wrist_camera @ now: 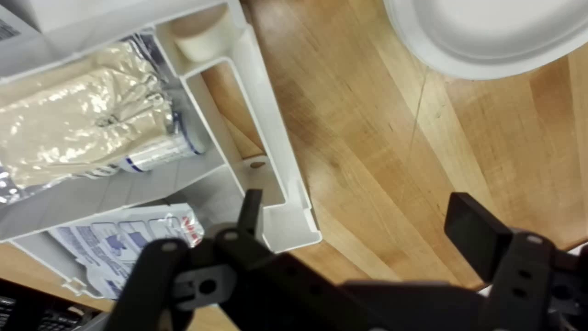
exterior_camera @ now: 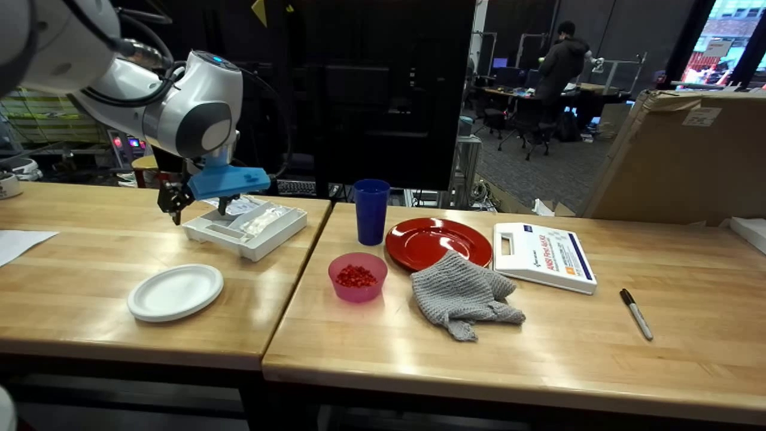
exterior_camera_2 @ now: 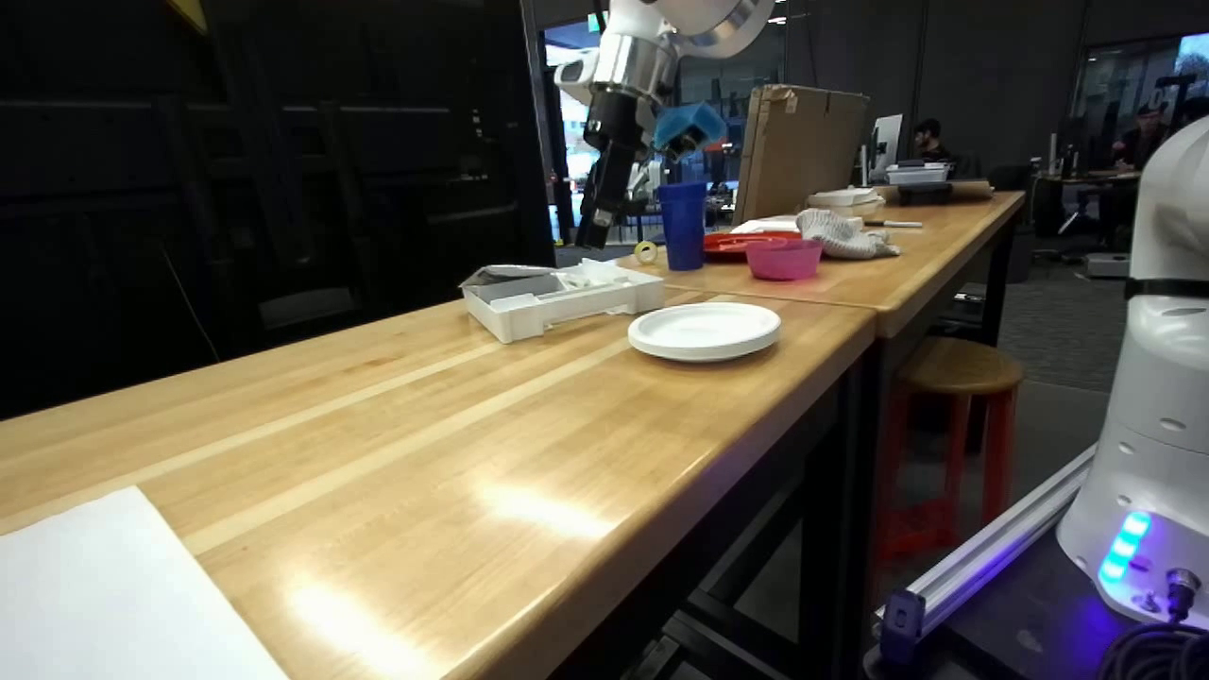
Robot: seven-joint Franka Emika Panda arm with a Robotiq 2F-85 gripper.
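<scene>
My gripper is open, its two black fingers spread wide with nothing between them. In the wrist view one of the fingers (wrist_camera: 251, 212) overlaps the corner of a white compartmented tray (wrist_camera: 275, 127); bare wood shows in the gap. Inside the tray lie a shiny wrapped packet (wrist_camera: 82, 116), a printed packet (wrist_camera: 132, 237) and a roll of tape (wrist_camera: 204, 38). From the first exterior view, the gripper (exterior_camera: 199, 208) hangs above the tray's left end. A white plate (exterior_camera: 176, 292) rests on the table in front of the tray.
On the right-hand table stand a blue cup (exterior_camera: 371, 212), a pink bowl (exterior_camera: 358, 287) of red bits, a red plate (exterior_camera: 402, 244), a grey cloth (exterior_camera: 459, 291), a first aid case (exterior_camera: 546, 255) and a marker (exterior_camera: 636, 313). Between plate and tray the wood is clear.
</scene>
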